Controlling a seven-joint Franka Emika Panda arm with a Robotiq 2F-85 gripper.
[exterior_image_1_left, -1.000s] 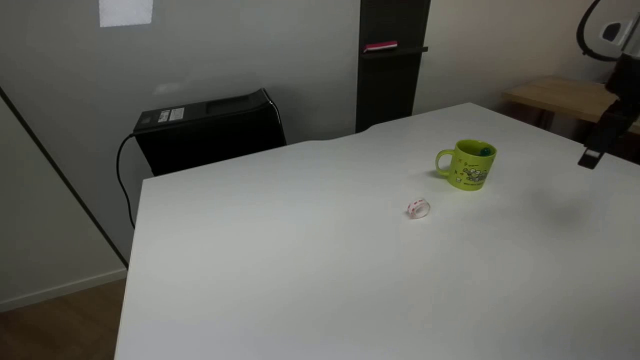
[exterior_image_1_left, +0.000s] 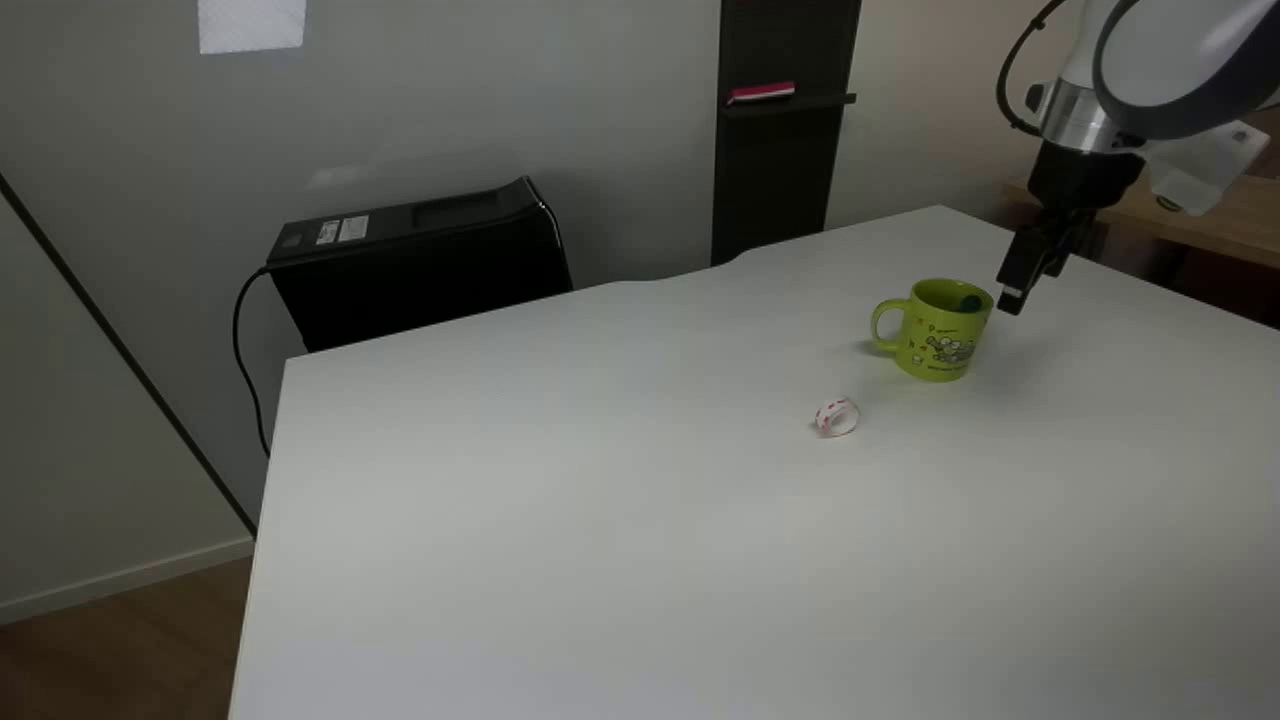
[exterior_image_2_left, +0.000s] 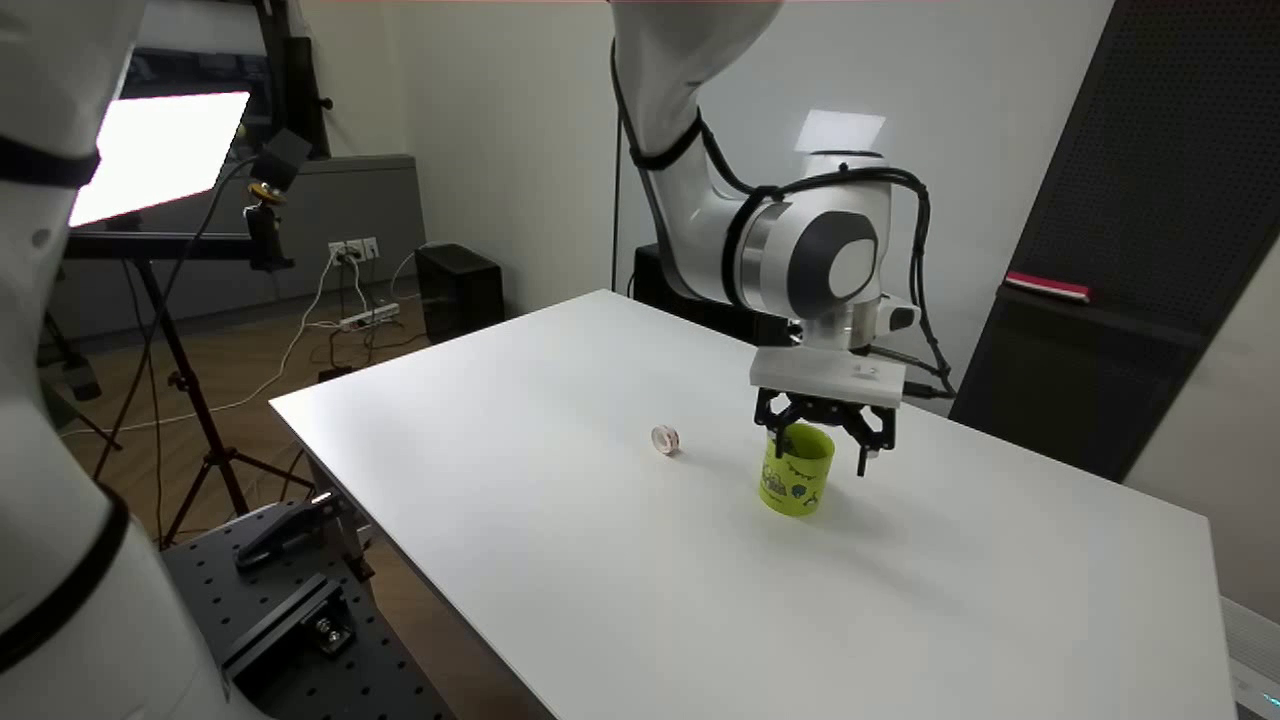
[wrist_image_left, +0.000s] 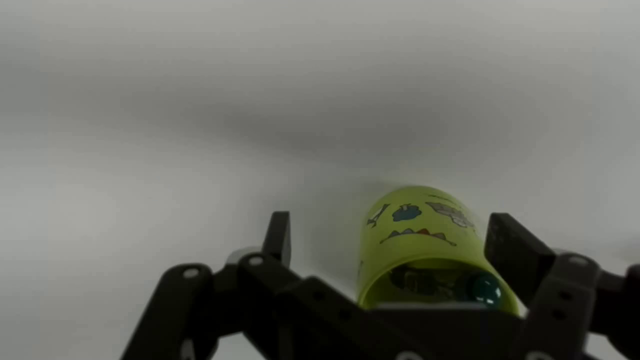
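Observation:
A lime-green mug (exterior_image_1_left: 944, 336) with printed drawings stands upright on the white table, its handle pointing left in exterior view 1. Inside it lies a dark green, shiny object (wrist_image_left: 484, 289), along with other dark shapes too dim to name. My gripper (exterior_image_2_left: 823, 462) is open, with its fingers spread wide at about the height of the mug's rim. In the wrist view the mug (wrist_image_left: 414, 231) appears low and to the right, close to the right finger (wrist_image_left: 516, 252). Whether that finger touches it I cannot tell. A small white tape roll with red marks (exterior_image_1_left: 837, 418) rests on the table near the mug.
The white table (exterior_image_1_left: 540, 504) is bare over most of its surface. Beyond its far edge stand a black box-shaped appliance (exterior_image_1_left: 420, 264) and a dark panel (exterior_image_1_left: 786, 156) with a red-and-white item on its ledge.
My arm has come leftward in exterior view 1, from the right border to just beside the mug. Neither the mug nor the tape roll has moved.

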